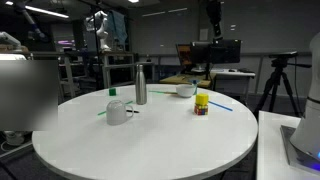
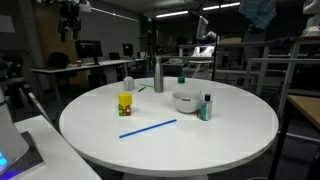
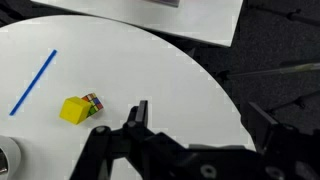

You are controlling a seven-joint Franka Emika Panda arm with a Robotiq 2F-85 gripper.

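Observation:
My gripper stands open in the wrist view, high above the round white table, with nothing between its fingers. Below it and to the left in that view are a yellow block (image 3: 74, 110) and a small multicoloured cube (image 3: 93, 101). From the side, the yellow block (image 2: 125, 99) appears on top of the cube (image 2: 125, 111). A white bowl (image 2: 187, 102) sits farther across the table, beside a small bottle with a dark cap (image 2: 205, 109). A blue stick (image 2: 148, 129) lies flat near the yellow block.
A grey metal bottle (image 1: 141, 86) stands upright towards the back, with a light mug (image 1: 117, 113) nearer the front. A small green object (image 1: 112, 92) and several thin sticks lie around them. Much of the white table (image 1: 130, 155) is bare at the front.

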